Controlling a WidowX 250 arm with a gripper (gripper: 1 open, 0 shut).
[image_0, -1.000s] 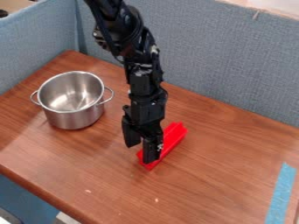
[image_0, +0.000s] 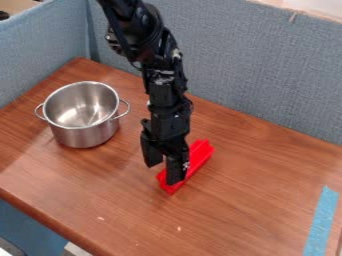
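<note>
A black robot arm reaches down from the top to the middle of the wooden table, its gripper (image_0: 167, 160) low over a long red object (image_0: 198, 154) that lies diagonally on the wood. The gripper's fingers overlap the red object; whether they are closed on it cannot be made out.
A steel pot (image_0: 83, 115) with two handles stands at the left. A strip of blue tape (image_0: 321, 222) lies at the right edge of the table (image_0: 234, 210). Padded grey-blue walls border the back and left. The front and right of the table are otherwise clear.
</note>
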